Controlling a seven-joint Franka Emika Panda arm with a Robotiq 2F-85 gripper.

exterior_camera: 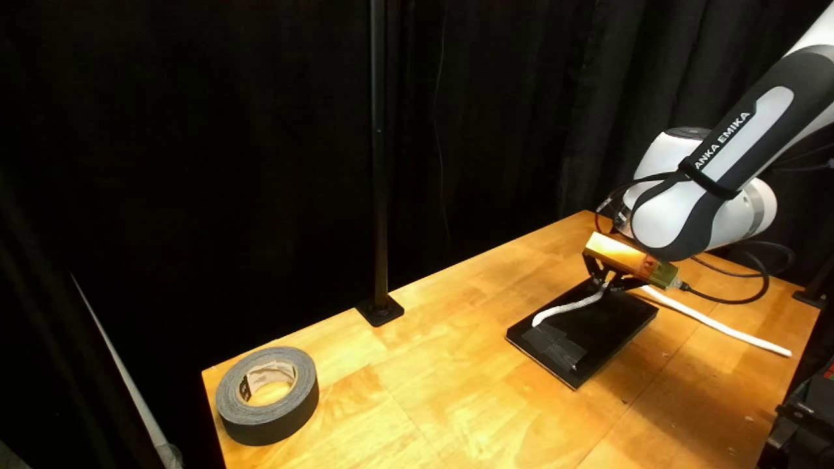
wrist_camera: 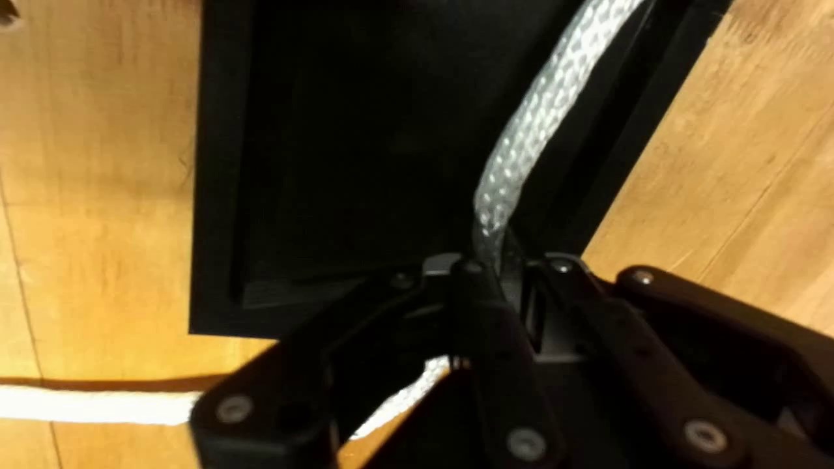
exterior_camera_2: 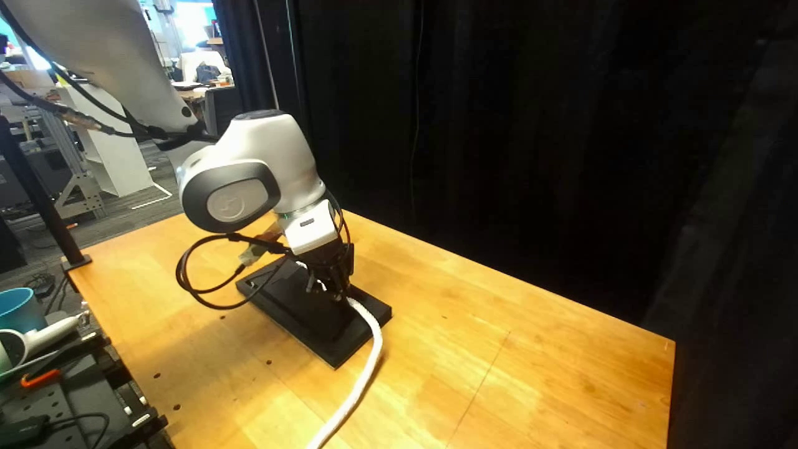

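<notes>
A white braided rope (exterior_camera: 715, 324) runs along the table and up to my gripper (exterior_camera: 608, 283), which is low over a black rectangular tray (exterior_camera: 602, 352). In the wrist view the gripper is shut on the rope (wrist_camera: 539, 109), pinching it between the fingertips. One stretch of rope leads from the fingers across the tray (wrist_camera: 352, 141) toward its upper right edge. Another passes behind the fingers and out to the left on the wood. From exterior view 2 the rope (exterior_camera_2: 366, 374) curves off the tray (exterior_camera_2: 351, 348) toward the front edge.
A roll of dark tape (exterior_camera: 270, 395) lies at the table's far left corner. Black posts (exterior_camera: 380, 305) stand at the table edge. A black cable (exterior_camera_2: 187, 277) loops out beside the wrist. Bare wood around the tray is clear.
</notes>
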